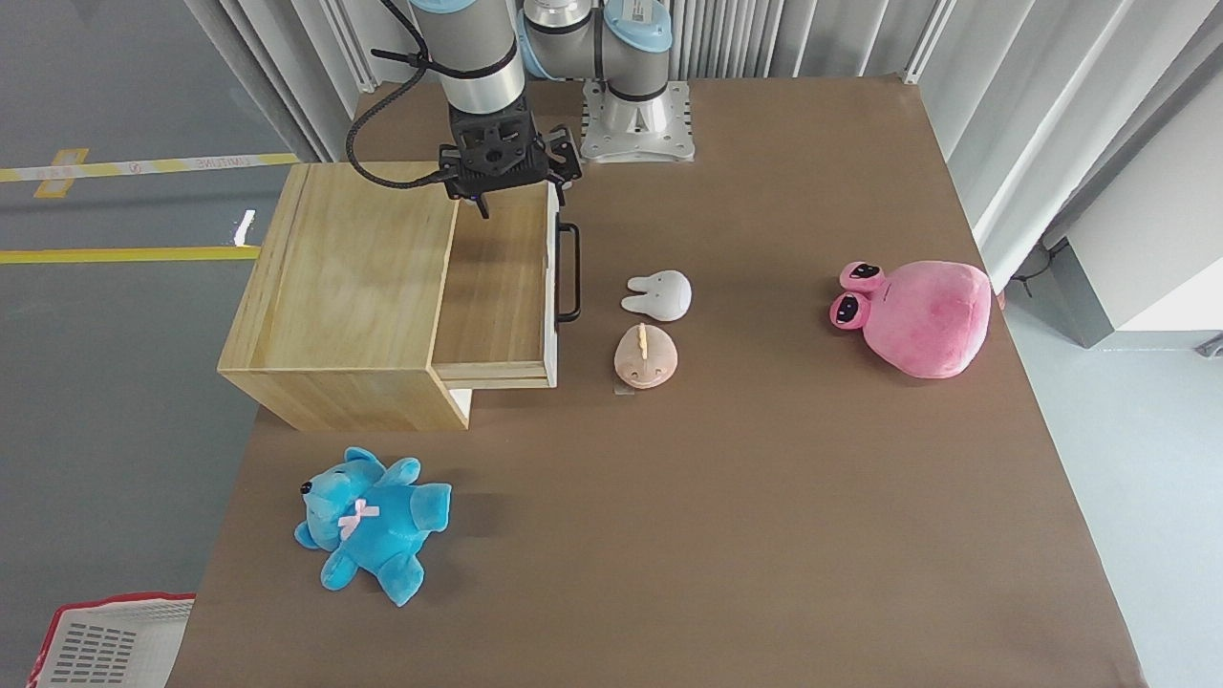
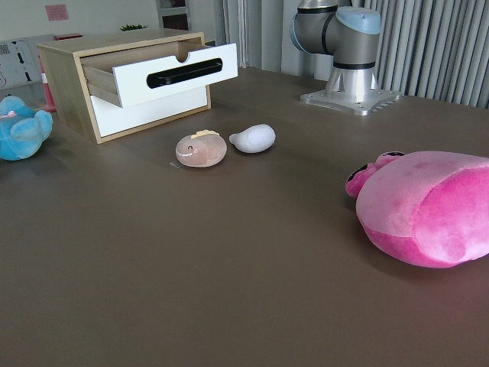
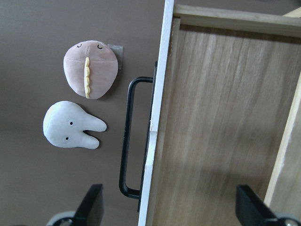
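Observation:
A wooden cabinet (image 1: 334, 275) has its drawer (image 1: 494, 298) pulled out and empty, with a black handle (image 3: 124, 155) on the front. My gripper hangs above the drawer's back end, open, with nothing between its fingers. In front of the drawer lie a white bunny plush (image 1: 664, 294) and a pinkish round plush (image 1: 644, 357), the latter nearer the front camera. A blue bear plush (image 1: 378, 522) lies beside the cabinet, and a large pink plush (image 1: 923, 316) sits at the right of the table.
The brown table (image 1: 803, 516) is clear in its middle and front right. The robot's white base plate (image 1: 636, 138) stands at the back. A basket (image 1: 115, 642) stands off the table at the front left.

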